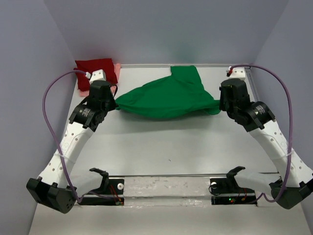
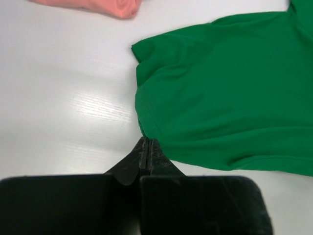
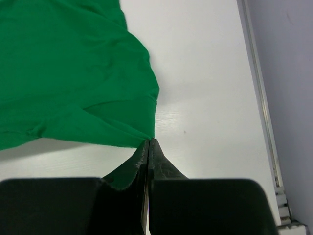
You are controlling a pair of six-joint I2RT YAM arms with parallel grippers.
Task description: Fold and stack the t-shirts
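Observation:
A green t-shirt (image 1: 161,100) stretches between both arms, its near edge sagging over the table and its far part lying flat toward the back. On its left end, my left gripper (image 1: 115,107) is shut, the cloth meeting the fingertips in the left wrist view. My right gripper (image 1: 220,108) is likewise shut on the opposite near corner, where the green fabric (image 3: 128,120) runs into the fingertips. The pinched bits of cloth are too small to see clearly.
At the back left, a red folded shirt (image 1: 100,64) lies over a pink one (image 2: 115,6). The white table (image 1: 166,149) is clear in front of the green shirt. Walls stand close on the left, right and back.

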